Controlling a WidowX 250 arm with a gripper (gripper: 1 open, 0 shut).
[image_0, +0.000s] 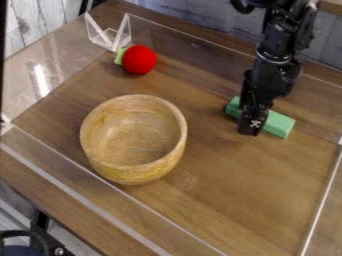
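Note:
The black robot gripper (253, 118) reaches down from the top right onto a green block (278, 124) lying on the wooden table (201, 210), at its right side. The fingertips are at the block's left half, partly over it; whether they are open or closed on it is hard to see.
A wooden bowl (134, 138) sits at the lower left. A red ball-like object (139, 59) with a green part lies at the upper left, beside a white wire-like frame (110, 30). The front right of the table is clear.

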